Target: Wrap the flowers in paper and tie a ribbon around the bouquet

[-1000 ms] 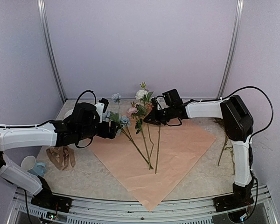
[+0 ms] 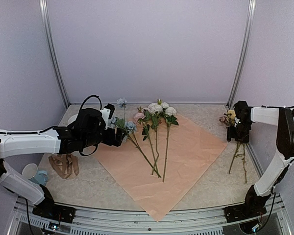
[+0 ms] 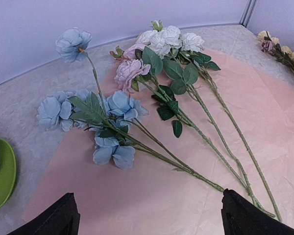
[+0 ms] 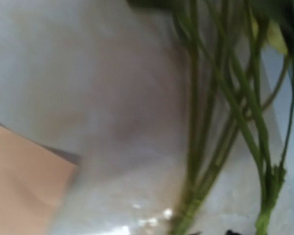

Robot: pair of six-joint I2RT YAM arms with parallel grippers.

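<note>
Blue flowers (image 3: 118, 104), pink flowers (image 3: 130, 71) and white roses (image 3: 169, 39) lie on a peach wrapping sheet (image 2: 186, 156), stems converging toward the front. Beside the blue blooms, my left gripper (image 2: 119, 137) hangs open and empty, its fingers (image 3: 56, 218) wide apart in the left wrist view. Over at the right, my right gripper (image 2: 234, 134) stands open above other flowers with yellowish blooms (image 2: 229, 116). Their green stems (image 4: 191, 122) fill the right wrist view, which is blurred. A brown ribbon (image 2: 64, 165) rests at the left.
A white and light-blue cup (image 2: 34, 173) stands at the front left. A green round rim (image 3: 9, 174) shows at the left wrist view's edge. The sheet's front and right parts are bare. A wall closes the right side near the right arm.
My right arm has swung from the white roses on the sheet to the flowers at the right. The white roses now lie together, uncovered. The left arm has stayed still.
</note>
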